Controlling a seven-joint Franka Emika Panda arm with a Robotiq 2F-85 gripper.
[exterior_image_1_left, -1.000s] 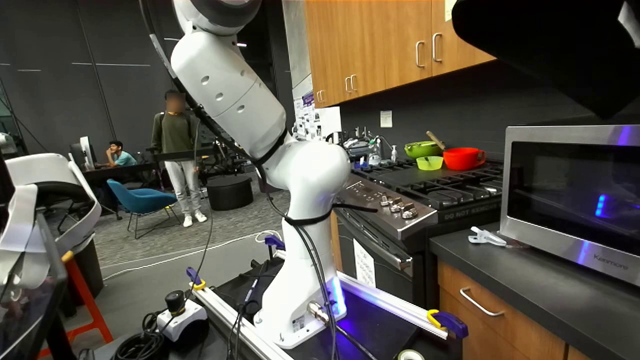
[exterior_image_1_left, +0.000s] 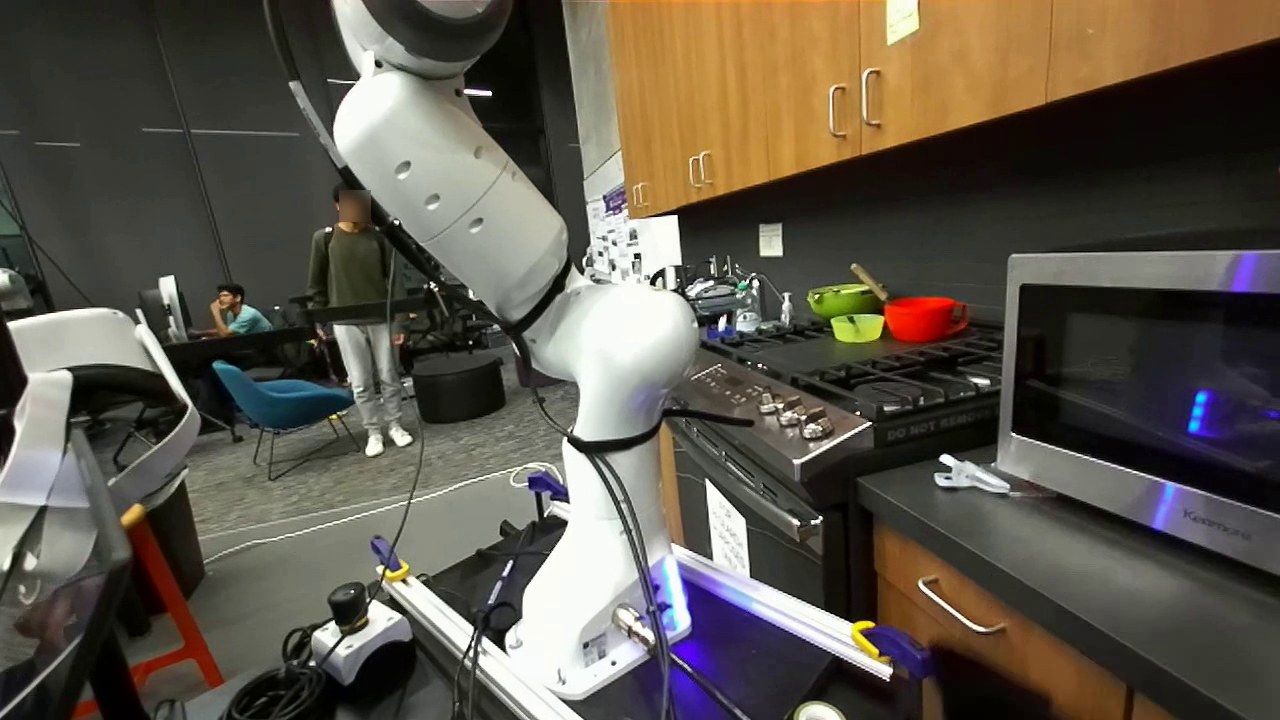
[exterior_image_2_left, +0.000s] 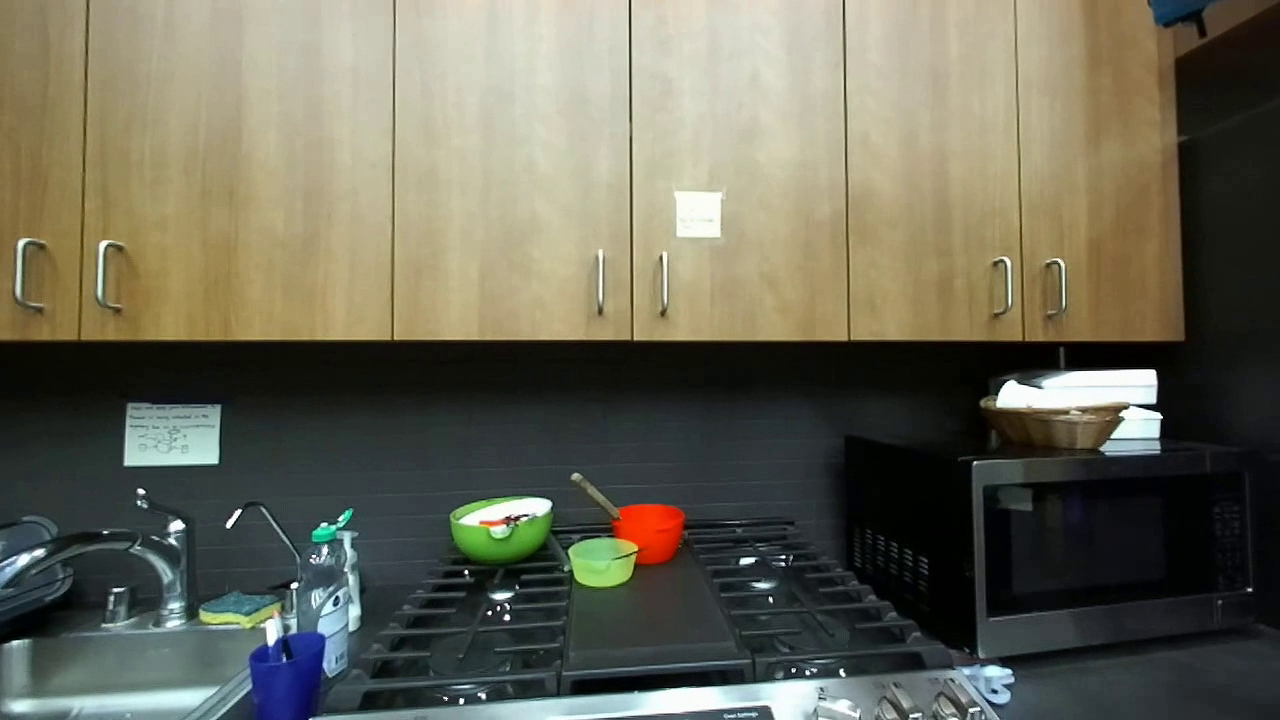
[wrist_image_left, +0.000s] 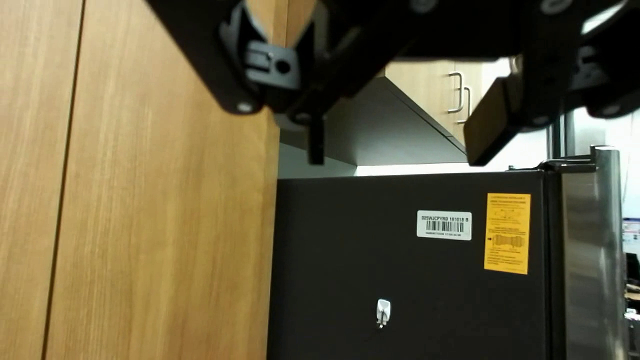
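Note:
In the wrist view my gripper is open, its dark fingers (wrist_image_left: 494, 123) wide apart with nothing between them. It faces wooden cabinet panels (wrist_image_left: 162, 210) on the left and the dark side of a fridge-like appliance (wrist_image_left: 384, 258) beyond. Exterior view 1 shows my white arm (exterior_image_1_left: 480, 198) rising out of the top of the picture; the gripper is outside both exterior views. On the stove sit a green bowl (exterior_image_2_left: 501, 542) with something white in it, a light green bowl (exterior_image_2_left: 602, 564) and a red pot (exterior_image_2_left: 651, 532). A wooden handle (exterior_image_2_left: 595, 494) rises beside the pot.
Upper cabinets (exterior_image_2_left: 738, 144) with metal handles span the wall above the stove (exterior_image_2_left: 654, 634). A microwave (exterior_image_2_left: 1110, 546) stands to the right, topped by a wicker basket (exterior_image_2_left: 1053, 422). At the left are a sink (exterior_image_2_left: 132, 672) and a blue cup (exterior_image_2_left: 288, 678).
A dark part of the arm that stood at the upper right of exterior view 1 has left the picture. The white upper arm has shifted slightly left.

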